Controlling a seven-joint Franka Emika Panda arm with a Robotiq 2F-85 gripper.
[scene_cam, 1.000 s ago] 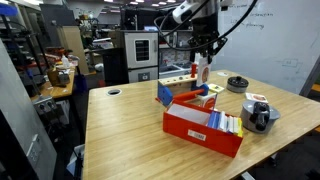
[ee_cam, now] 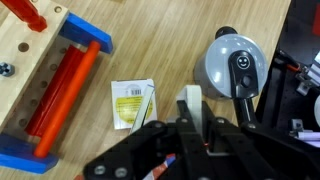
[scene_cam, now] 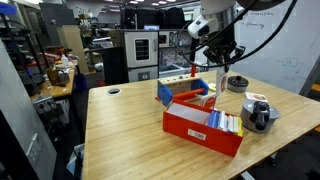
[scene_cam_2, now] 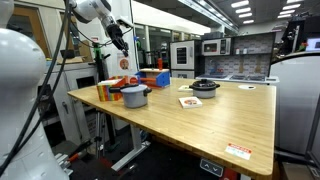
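My gripper is shut on a slim white item that hangs down from its fingers. It is above the table just behind an open red box, which has several upright, coloured book-like items at its right end. In the wrist view the white item shows end-on in front of the dark fingers; its far side is hidden. Seen from the other side, the gripper is high over the table's left end, and its grip is too small to make out.
A silver kettle-like pot with a black handle stands right of the box. Behind the box is a wooden and blue rack with red rods. A black pot sits farther along. The table's left side is clear.
My gripper has moved to the right and slightly lower in exterior view 1, carrying the white item with it. The box, rack and pot have stayed where they were.
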